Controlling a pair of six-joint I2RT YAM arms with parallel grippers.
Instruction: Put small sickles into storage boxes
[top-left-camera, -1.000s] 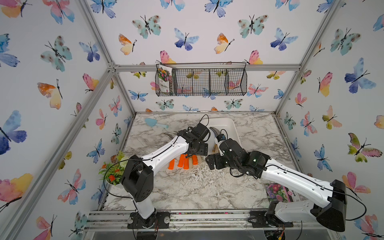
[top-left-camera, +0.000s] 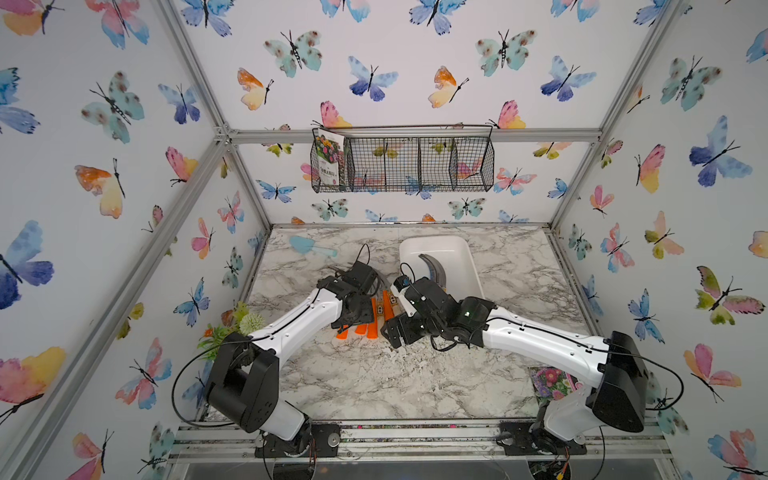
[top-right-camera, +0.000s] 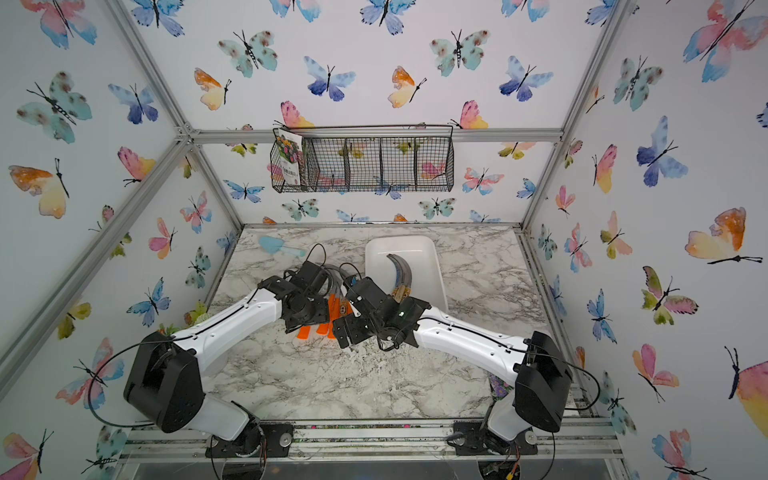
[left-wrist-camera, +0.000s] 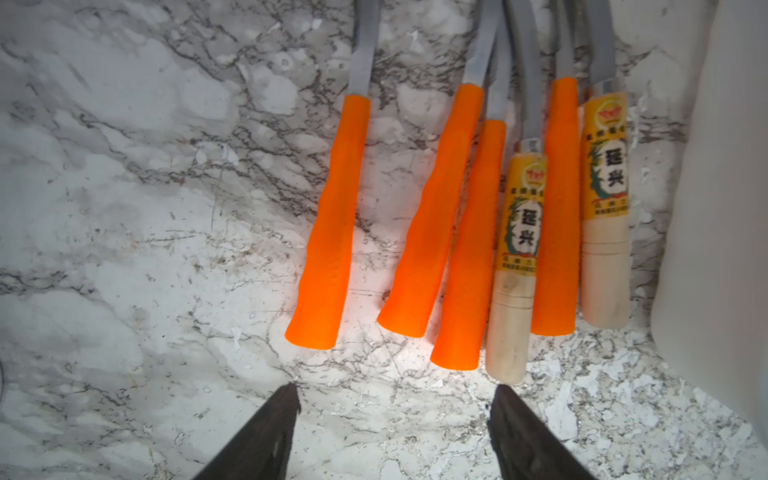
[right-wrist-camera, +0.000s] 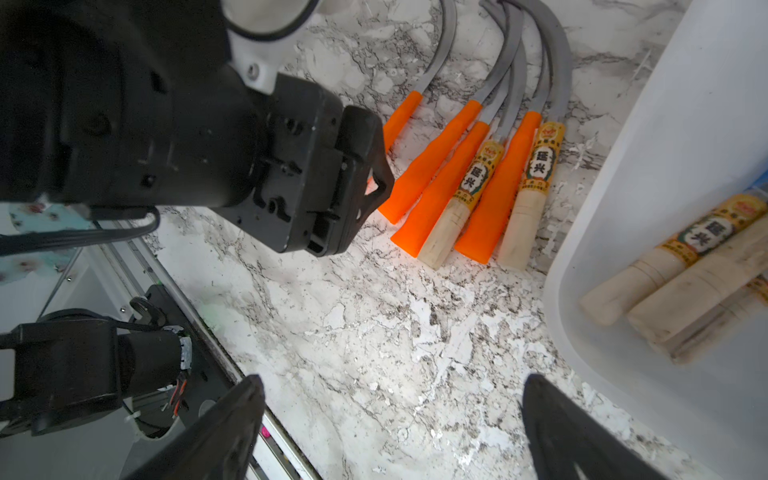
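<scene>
Several small sickles with grey curved blades lie on the marble table, some with orange handles (left-wrist-camera: 324, 240), some with labelled wooden handles (left-wrist-camera: 516, 320). The white storage box (top-right-camera: 428, 260) stands right of them, holding sickles with wooden handles (right-wrist-camera: 692, 284). My left gripper hangs over the loose handles, fingertips apart, with nothing between them. My right gripper stands open and empty just right of the left one, above bare table in front of the loose sickles, beside the box.
A light blue shovel (top-left-camera: 304, 244) lies at the back left, a plant (top-left-camera: 240, 320) at the left edge, a flowered packet (top-left-camera: 552, 382) at the front right. A wire basket (top-left-camera: 400, 164) hangs on the back wall. The table right of the box is clear.
My left gripper has moved left from near the box to over the loose sickles. My right arm has also moved left, toward the middle of the table.
</scene>
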